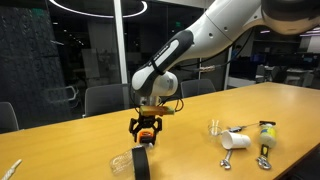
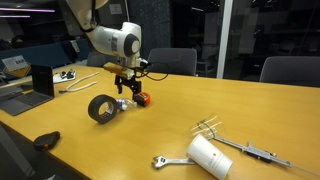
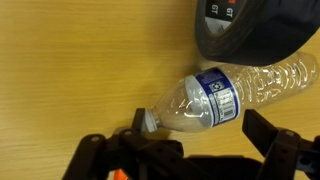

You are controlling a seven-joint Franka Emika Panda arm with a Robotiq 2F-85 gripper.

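Note:
My gripper (image 1: pixel 147 126) hangs open over the table, its fingers spread just above a small orange-and-black object (image 1: pixel 147 138). A clear plastic bottle with a blue-and-white label (image 3: pixel 218 96) lies on its side in the wrist view, its neck end towards the gap between my fingers. Beside it stands a wide black roll (image 3: pixel 250 35), also seen as a black ring (image 2: pixel 102 109) in exterior view 2. The orange object (image 2: pixel 143 100) is close to the fingertips there; in the wrist view my left finger mostly covers it. Nothing shows gripped.
To the right lie a white cup (image 1: pixel 236 140), a wrench (image 1: pixel 227 158) and a yellow-green tool (image 1: pixel 267 136). A laptop (image 2: pixel 52 86) and a dark object (image 2: pixel 46 141) occupy the other end. Bare table lies between the bottle and the cup.

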